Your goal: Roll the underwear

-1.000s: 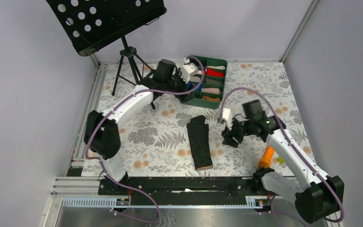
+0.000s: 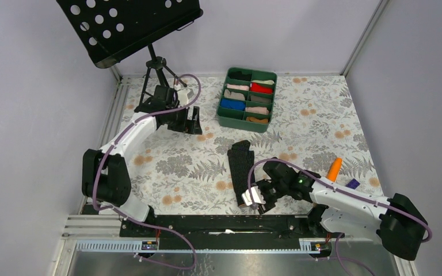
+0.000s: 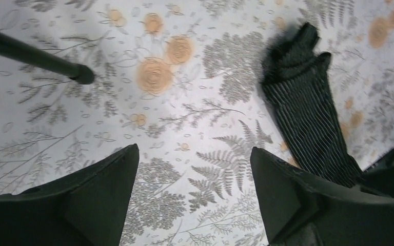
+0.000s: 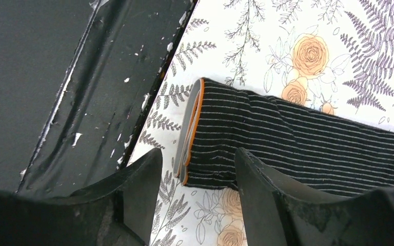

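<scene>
The underwear is a dark, finely striped garment lying flattened lengthwise in the middle of the table, with an orange-and-grey banded end at the front edge. My right gripper is open over that end; in the right wrist view nothing is held between its fingers. My left gripper stands at the back left, away from the garment, its fingers apart with only bare table between them in the left wrist view. In that view the garment lies to the right.
A green divided box of rolled items stands at the back. A black stand is behind my left arm, with a leg reaching the table. An orange object and a small purple one lie beside the right arm.
My left gripper has moved away from the box to the left. My right gripper has come down and left over the near end of the underwear.
</scene>
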